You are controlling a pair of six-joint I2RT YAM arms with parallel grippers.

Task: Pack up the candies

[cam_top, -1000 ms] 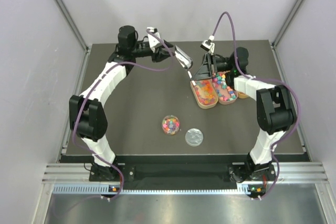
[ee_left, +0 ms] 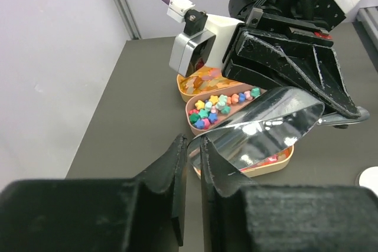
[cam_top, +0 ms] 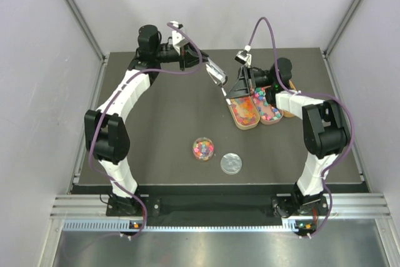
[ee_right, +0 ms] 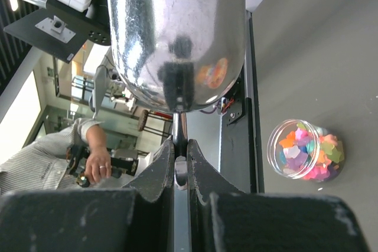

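A shiny metal scoop (cam_top: 216,72) hangs above the table between the two arms. My right gripper is shut on its handle (ee_right: 179,125). At the scoop's wide end, my left gripper stands slightly open, with the scoop's rim between its fingertips; whether they touch the metal cannot be made out. A clear round jar (cam_top: 203,149) with mixed candies stands near the front. Beyond the scoop in the left wrist view lie a tray of orange candies (ee_left: 207,81) and a tray of coloured star candies (ee_left: 220,108).
A round silvery lid (cam_top: 230,163) lies right of the jar. The candy trays (cam_top: 245,114) stand side by side at the right, partly under my right arm. The left half of the table is clear.
Over the last second, the left gripper has shifted slightly at the scoop's wide end. The right arm and scoop shifted slightly left.
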